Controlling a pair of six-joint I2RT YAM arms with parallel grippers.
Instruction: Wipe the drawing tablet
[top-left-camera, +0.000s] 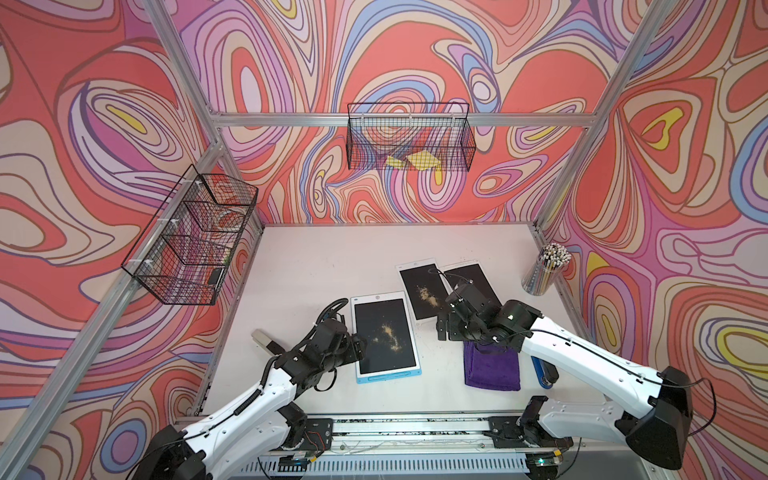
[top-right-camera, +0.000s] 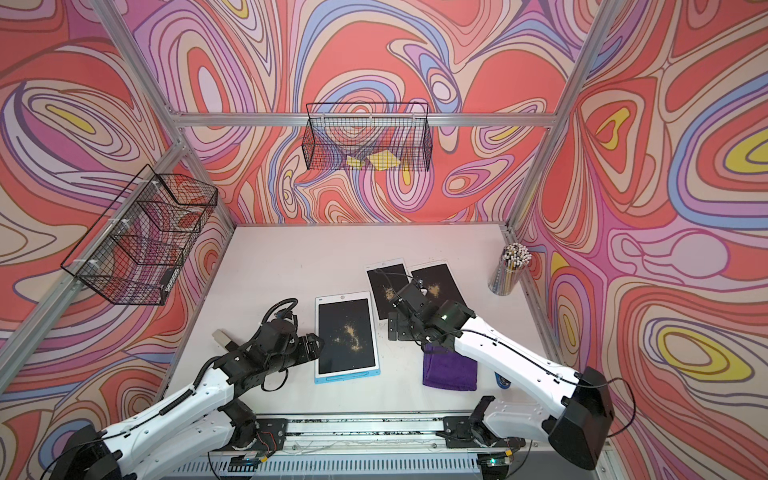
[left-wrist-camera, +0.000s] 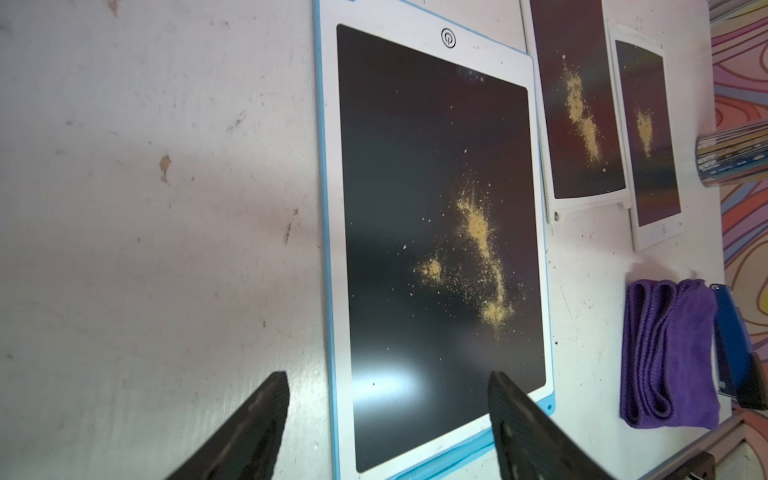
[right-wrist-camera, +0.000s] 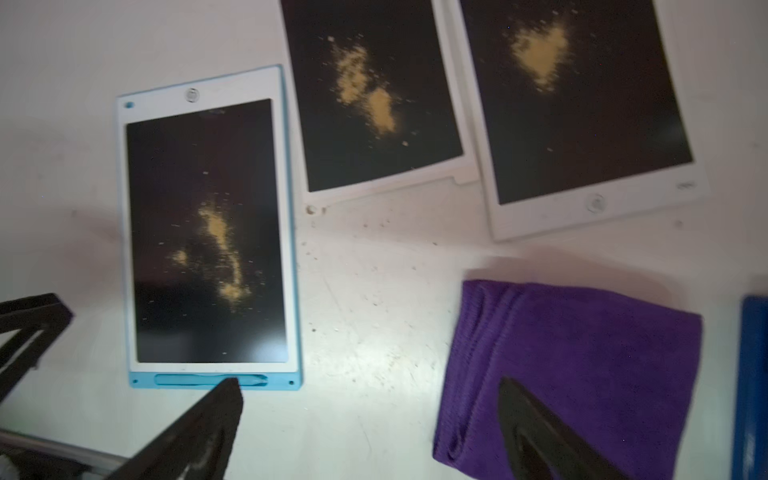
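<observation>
A blue-edged drawing tablet (top-left-camera: 385, 336) lies front centre, with yellowish powder on its dark screen. My left gripper hovers at its left side, the fingers apart and empty. My right gripper is raised right of the tablet, open and empty, over the table near a folded purple cloth (right-wrist-camera: 572, 368). Two white-framed tablets (right-wrist-camera: 372, 112) lie behind, also powdered.
A cup of pens (top-left-camera: 542, 276) stands at the back right. A blue object (right-wrist-camera: 752, 384) lies right of the cloth; a pale tool (top-left-camera: 266, 341) lies at the left. The back left of the table is clear.
</observation>
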